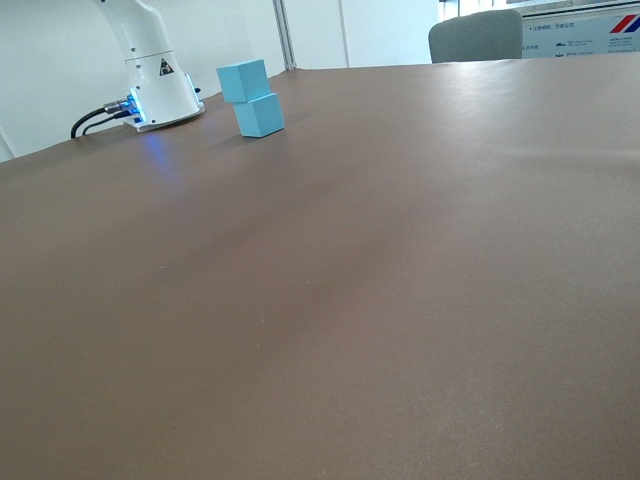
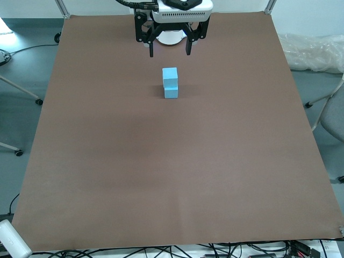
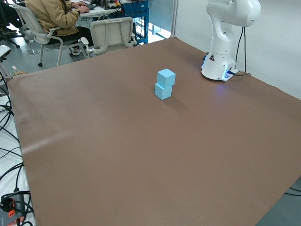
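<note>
Two light blue cubes are stacked on the brown table [image 2: 177, 161]: the upper cube [image 2: 170, 76] rests on the lower cube [image 2: 171, 93], and both show in the top view, upper cube [image 1: 242, 80] and lower cube [image 1: 259, 116], and in the right view, upper cube [image 3: 166, 77] and lower cube [image 3: 162, 92]. My gripper [image 2: 170, 51] hangs above and behind the stack at the far end of the table in the left view, its two black fingers apart, with nothing visible between them. It does not show in the other two views.
The arm's white base [image 3: 216, 68] stands at the table edge with cables. The rest of the tabletop is clear. Chairs and a seated person are beyond the table, and cables run along one edge.
</note>
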